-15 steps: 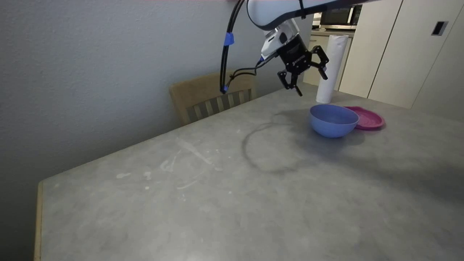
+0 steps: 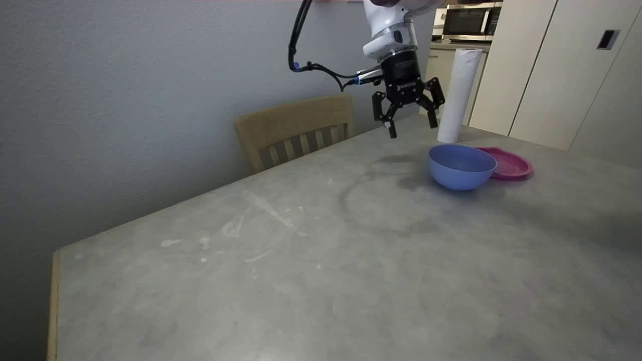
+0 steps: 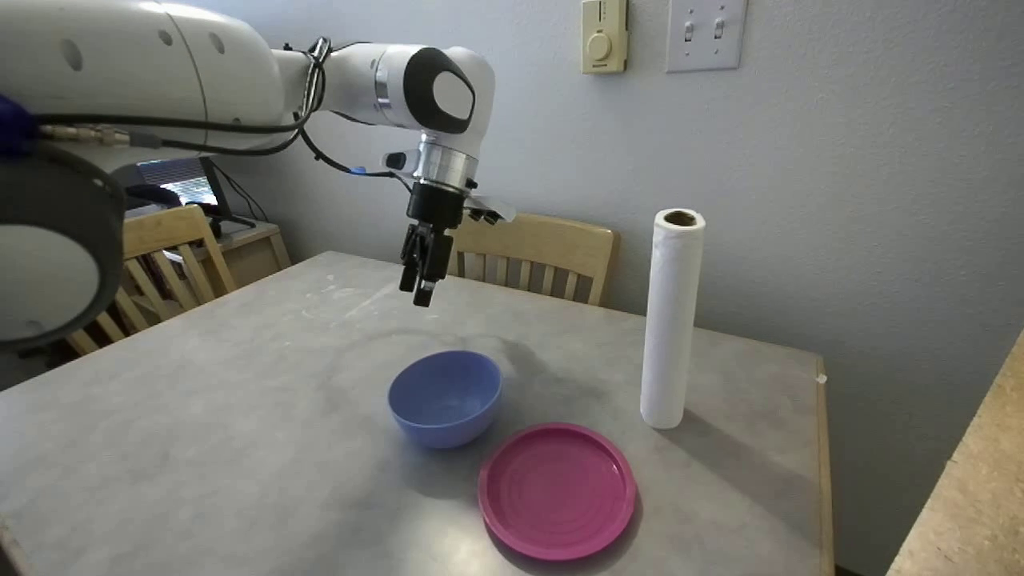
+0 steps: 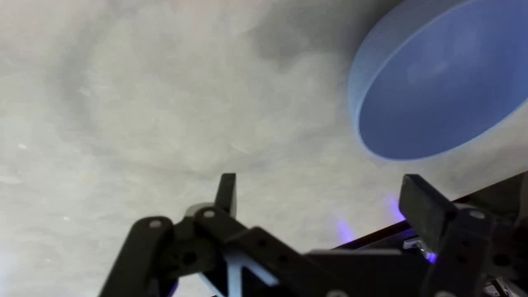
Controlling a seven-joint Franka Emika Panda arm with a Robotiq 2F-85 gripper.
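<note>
A blue bowl [image 2: 461, 174] stands upright on the grey table, with its inside empty. In the second exterior view the bowl [image 3: 444, 402] sits just beside a flat magenta plate [image 3: 558, 491], which is bare. My gripper [image 2: 413, 130] hangs above the table on the chair side of the bowl, its fingers wide apart. From the wrist, the bowl [image 4: 445, 84] fills the upper right, cut off by the frame edge. Between the fingertips of the gripper there is only table surface, and neither finger touches the bowl.
A white paper roll [image 3: 672, 322] stands upright near the table's far corner. A wooden chair [image 2: 298, 132] is pushed against the table edge by the wall. Most of the tabletop [image 2: 301, 289] is clear.
My gripper has swung from a slant to pointing more steeply down, and shifted a little left in the first exterior view. Bowl, plate and paper roll have not moved.
</note>
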